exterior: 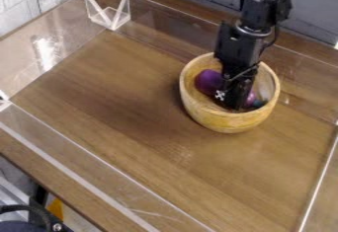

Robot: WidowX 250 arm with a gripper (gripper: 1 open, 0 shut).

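A light wooden bowl [211, 116] stands on the brown table toward the upper right. A purple toy eggplant lies inside it, partly hidden by the black gripper [235, 96], which reaches down into the bowl from the arm above. Its fingertips are among the bowl's contents, and whether they are open or shut is unclear.
A clear plastic V-shaped piece [109, 14] is at the back left. The wooden table [119, 127] is clear across the left and front. A wall runs along the back, behind the arm.
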